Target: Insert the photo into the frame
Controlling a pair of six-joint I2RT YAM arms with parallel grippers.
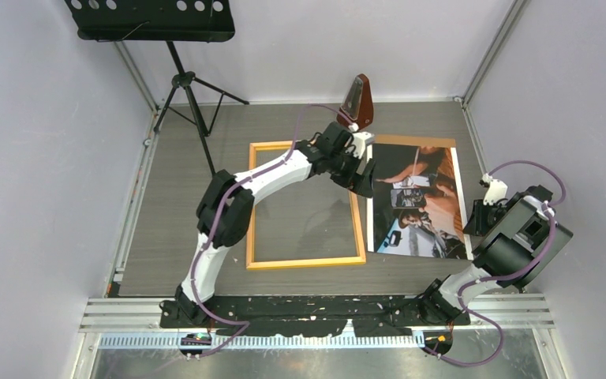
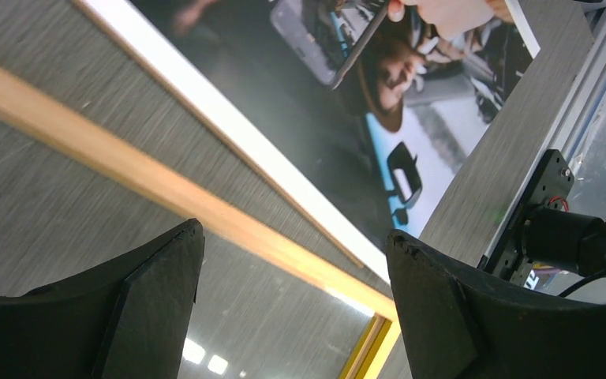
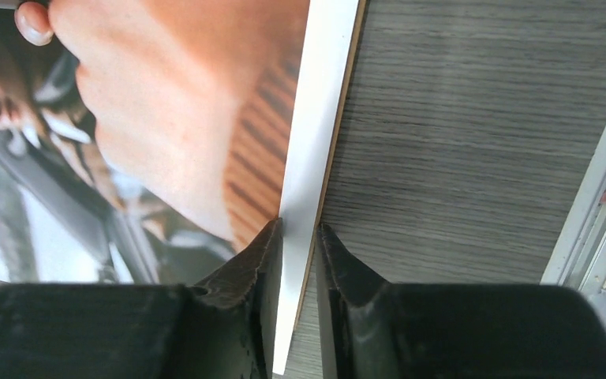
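The photo [image 1: 410, 197], a large print with white side margins on a brown backing, lies flat to the right of the empty yellow-wood frame [image 1: 361, 229]. My left gripper [image 1: 360, 183] hovers over the frame's right side, near the photo's left edge. In the left wrist view its fingers [image 2: 158, 292] stand wide open with nothing between them. At the photo's right edge is my right gripper. Its fingers [image 3: 264, 253] are slightly apart, astride the white margin and the backing's edge; whether they pinch it cannot be told.
A brown metronome [image 1: 357, 103] stands at the back, close behind the left gripper. A black music stand [image 1: 185, 83] is at the back left. Bare grey floor [image 1: 181, 205] lies left of the frame, and a narrow strip shows between frame and photo.
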